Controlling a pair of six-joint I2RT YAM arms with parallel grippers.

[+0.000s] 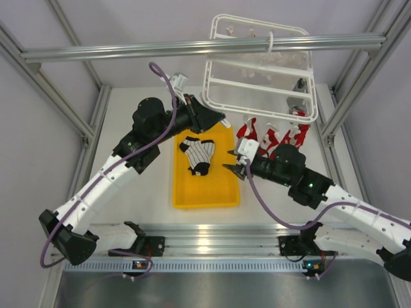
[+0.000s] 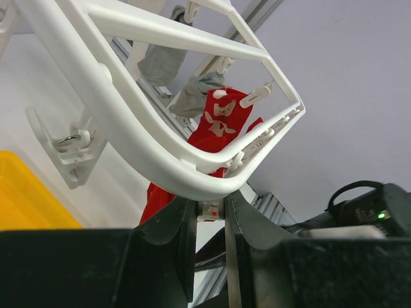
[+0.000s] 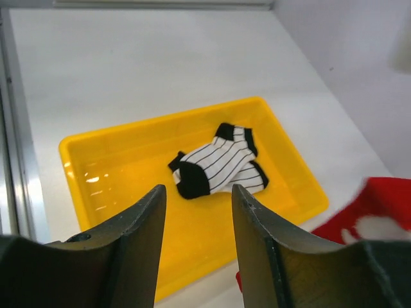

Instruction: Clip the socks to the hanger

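Note:
The white hanger (image 1: 260,112) hangs from the metal bar, tilted, with several clips along its frame. My left gripper is shut on a small white clip at the hanger's front corner. A red sock with white figures (image 2: 221,119) hangs just behind that corner, and red cloth also shows below it. In the top view red socks (image 1: 248,129) hang under the front rail. My right gripper stands open below and in front of them, nothing between its fingers. Black-and-white striped socks (image 1: 198,154) lie in the yellow tray (image 1: 205,196).
Grey socks (image 2: 164,63) hang further back on the hanger. An empty-looking white clip (image 2: 72,151) dangles at the left of that view. The metal crossbar (image 1: 160,50) spans above. White table (image 1: 131,128) is clear left of the tray.

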